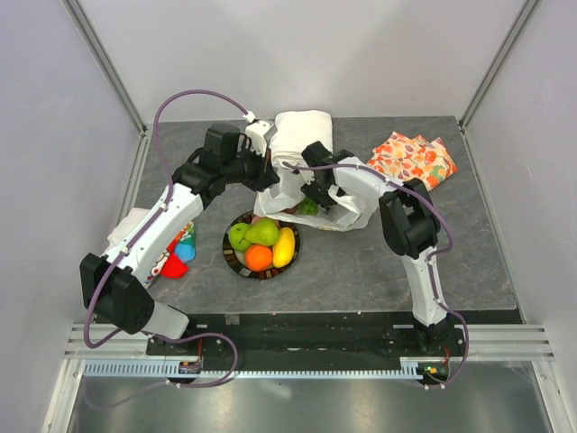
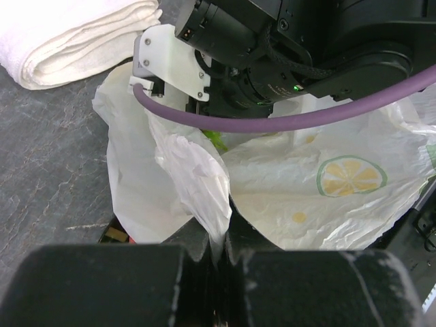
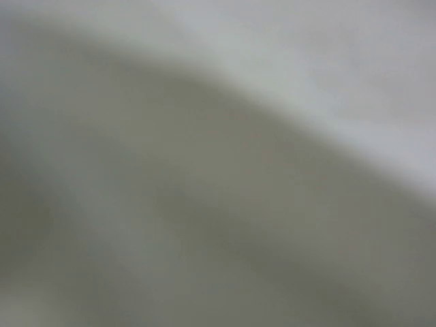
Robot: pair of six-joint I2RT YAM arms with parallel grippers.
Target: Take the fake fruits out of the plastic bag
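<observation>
The white plastic bag (image 1: 306, 220) lies opened on the table in the top view. In the left wrist view my left gripper is shut on a bunched fold of the bag's edge. My right gripper (image 1: 315, 192) reaches down into the bag. Its fingertips are hidden, and the right wrist view shows only blurred pale plastic close to the lens. Something green and leafy (image 1: 307, 207) shows beneath the right gripper, inside the bag. Outside the bag, a black basket (image 1: 233, 262) bears an orange (image 1: 258, 258), a yellow fruit (image 1: 284, 247) and green fruits (image 1: 262, 232).
A folded white towel (image 1: 302, 132) lies behind the bag. To the right is an orange floral cloth (image 1: 416, 161); at the left is a colourful cloth item (image 1: 178, 260). The table front right of the basket is clear.
</observation>
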